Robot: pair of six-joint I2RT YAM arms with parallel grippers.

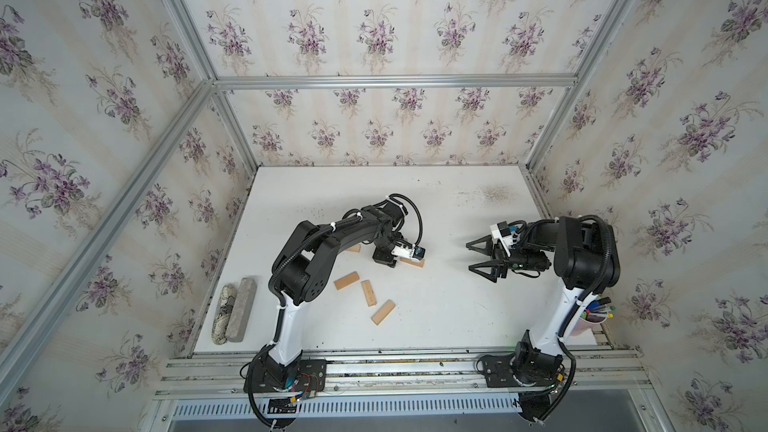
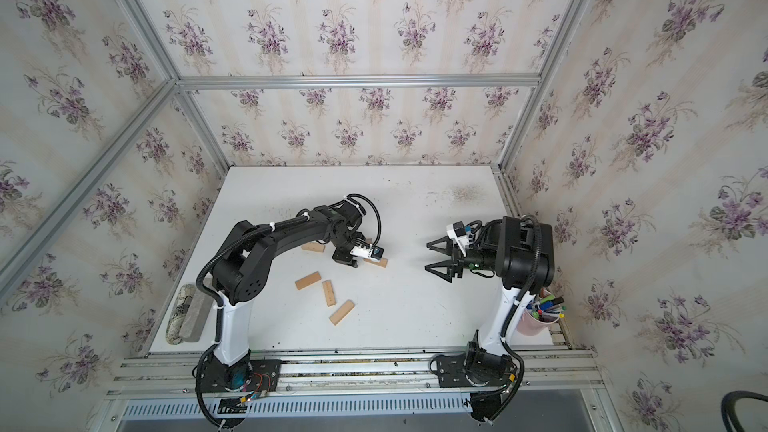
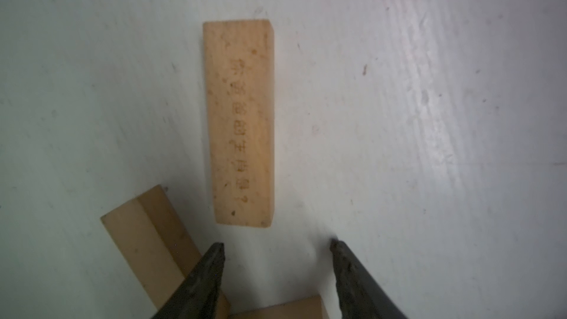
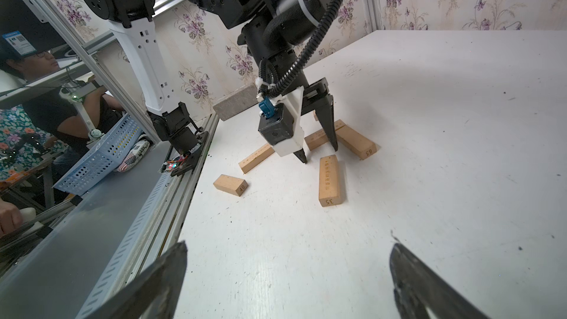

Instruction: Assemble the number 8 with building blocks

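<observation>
Several wooden blocks lie on the white table. In the left wrist view a printed block (image 3: 239, 121) lies just beyond the fingertips of my left gripper, which is open with empty fingers low over the table. Another block (image 3: 147, 242) and a block end (image 3: 277, 313) are beside and under it. In the top left view three loose blocks (image 1: 346, 280) (image 1: 369, 293) (image 1: 383, 312) lie nearer the front, and the left arm partly hides the others. My right gripper (image 1: 473, 256) is open and empty at the right of the table.
Two long bars (image 1: 240, 308) lie along the left edge. A pink pen cup (image 2: 534, 321) stands at the front right. The back of the table and the middle between the grippers are clear. The left arm crosses over the blocks.
</observation>
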